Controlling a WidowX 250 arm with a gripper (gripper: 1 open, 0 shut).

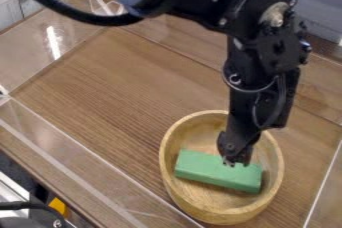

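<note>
A light wooden bowl (198,204) sits on the wooden table at the lower centre right, holding a green rectangular block (207,170) that lies along its bottom. My dark gripper (238,155) hangs over the bowl, its lower tip reaching down just behind the block's upper edge. The gripper is open; its far side is mostly hidden by its own body, and nothing shows held in it.
The table (100,102) is bare to the left and behind. Clear plastic edging runs along the left and front edges. A small yellow object (56,205) and a black cable sit beyond the near left edge.
</note>
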